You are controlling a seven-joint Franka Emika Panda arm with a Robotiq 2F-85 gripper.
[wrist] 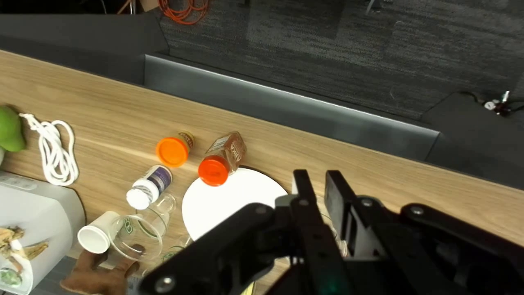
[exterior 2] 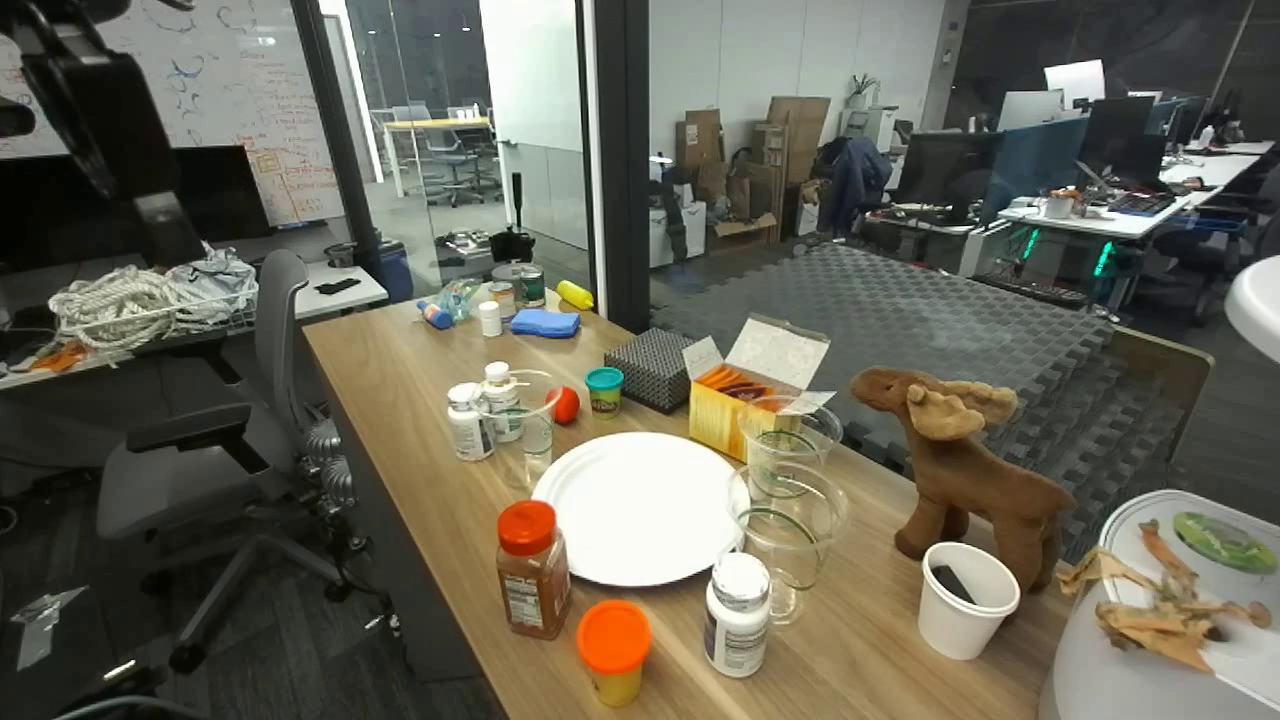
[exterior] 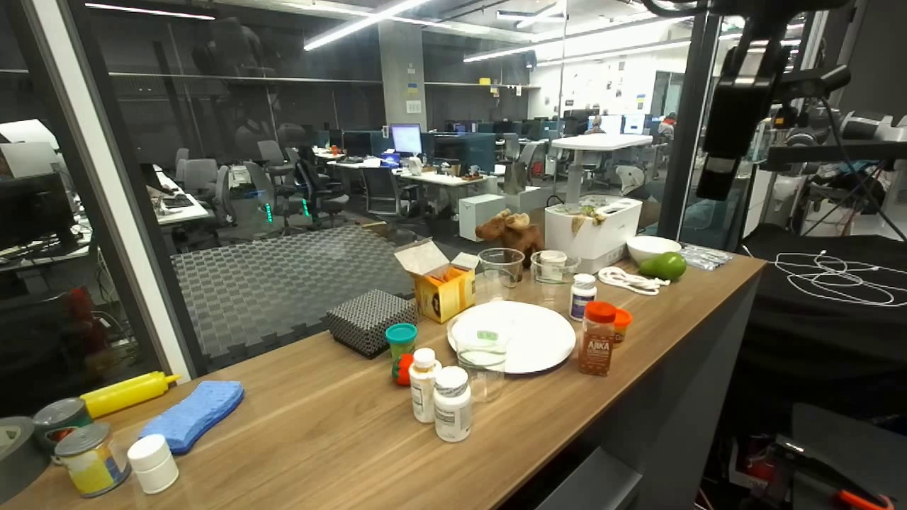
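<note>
High over the counter in the wrist view, my gripper has its two dark fingers a small gap apart. Only the counter and part of a clear cup show through that gap; whether anything thin is held cannot be told. In exterior view 1 the gripper (exterior: 716,183) hangs at the upper right, well above everything. Exterior view 2 has it (exterior 2: 164,228) at the upper left. The white plate (exterior 2: 642,510) lies bare mid-counter. Beside it stand a red-capped spice jar (exterior 2: 531,570), an orange-lidded tub (exterior 2: 613,648) and a white pill bottle (exterior 2: 737,618).
Clear cups (exterior 2: 792,534), a yellow open box (exterior: 446,293), a plush moose (exterior 2: 978,468) and a white bin (exterior: 591,234) line the far side. Two white bottles (exterior: 452,408) stand near a clear cup. A blue sponge (exterior: 194,414) lies left; bare wood (exterior: 314,425) stretches between.
</note>
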